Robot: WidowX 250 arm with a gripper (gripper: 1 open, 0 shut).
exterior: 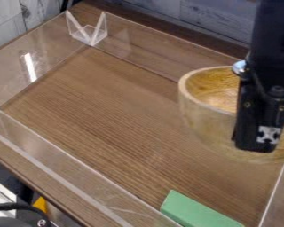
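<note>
A light wooden bowl (206, 113) is raised at the right of the camera view. The dark gripper (258, 112) comes down from the upper right with one finger in front of the bowl's wall. Much of the gripper and the bowl's right side are out of frame, and I cannot tell whether the fingers grip the wall.
A green block (201, 211) lies at the lower front. The wooden floor of the clear-walled tray (97, 106) is bare on the left. A clear bracket (88, 30) stands at the back left corner.
</note>
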